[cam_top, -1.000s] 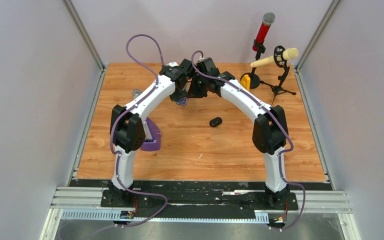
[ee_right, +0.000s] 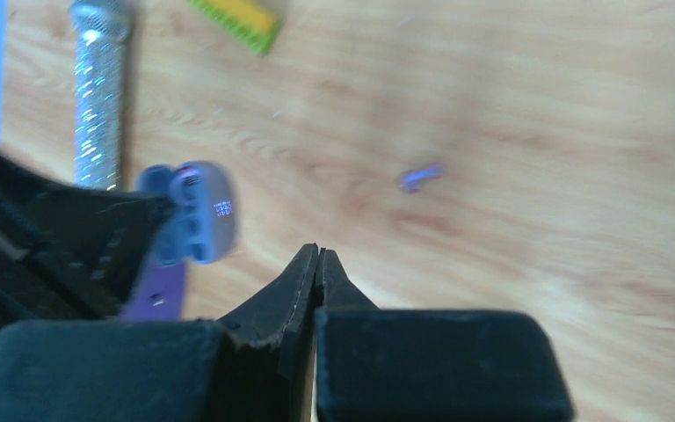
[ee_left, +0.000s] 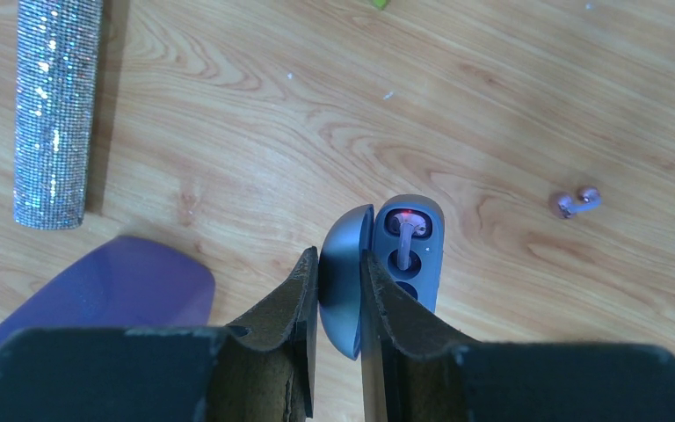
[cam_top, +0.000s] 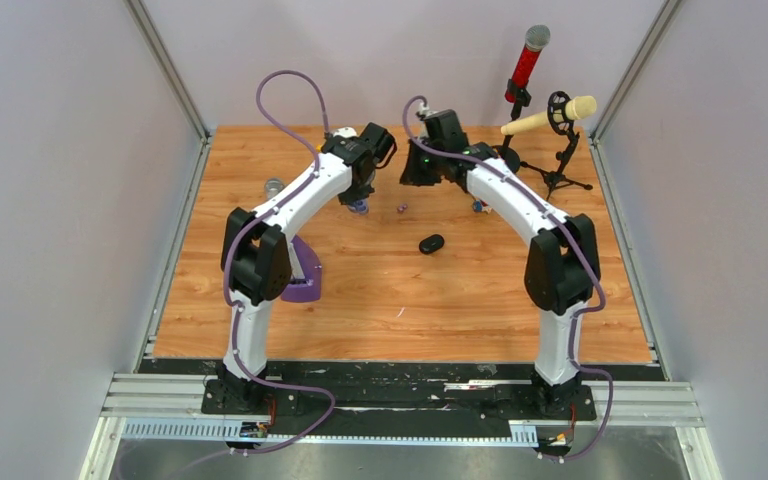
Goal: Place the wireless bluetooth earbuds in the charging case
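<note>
The open blue charging case (ee_left: 429,230) is held up by its lid (ee_left: 341,281), with my left gripper shut on that lid. One purple earbud (ee_left: 407,242) sits in the case's upper slot, where a red light glows; its stem lies along the slots. Another purple earbud (ee_left: 577,202) is apart from the case, over open wood; whether it touches the table is hard to tell. In the right wrist view this loose earbud (ee_right: 420,178) is beyond my right gripper, whose fingertips are shut with nothing visible between them.
A glittery microphone (ee_left: 55,114) and a purple holder (cam_top: 305,272) lie on the left. A black oval object (cam_top: 431,244) rests mid-table. Stands with a red microphone (cam_top: 526,68) and a cream one occupy the back right. The front middle is free.
My right gripper has drawn away rightward from the case. The loose earbud, by the case a second ago, is now apart from both and slightly farther right. The left arm has barely shifted.
</note>
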